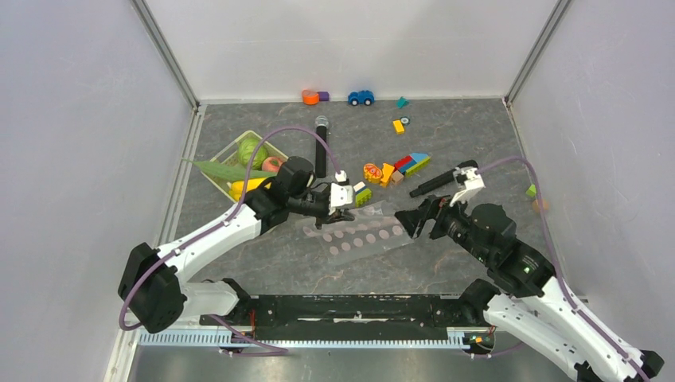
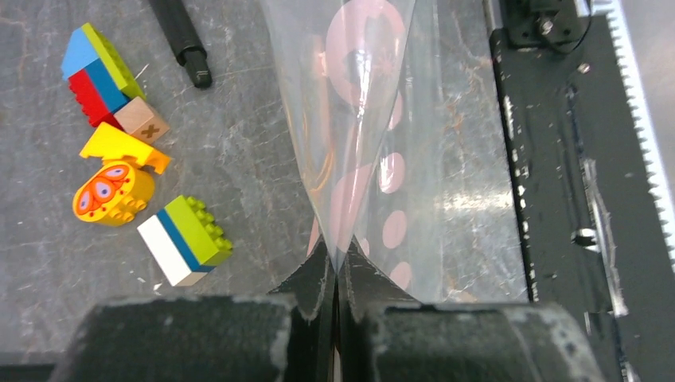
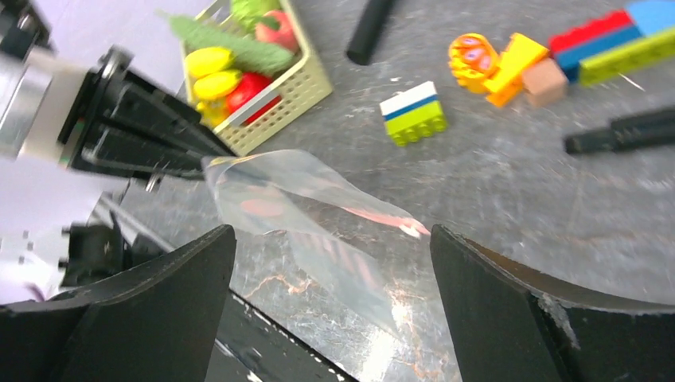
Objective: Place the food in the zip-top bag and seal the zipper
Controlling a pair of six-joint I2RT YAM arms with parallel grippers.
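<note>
The clear zip top bag (image 1: 358, 239) with pink dots lies across the front of the table. My left gripper is shut on its edge, lifting it so it runs away in folds in the left wrist view. In the right wrist view the bag (image 3: 334, 263) hangs from the left fingertips. My right gripper (image 1: 414, 221) stands open at the bag's right, nothing between its fingers. A basket (image 3: 310, 83) of food, with corn cob shapes, cabbage (image 1: 250, 151), apple and a long green vegetable, sits at the back left, partly behind the left arm.
Toy bricks (image 1: 410, 165), a green-white block (image 1: 362, 193) and two black cylinders, one a microphone (image 1: 321, 147), lie behind the bag. Small toys sit along the back wall and right edge. The front strip beside the bag is clear.
</note>
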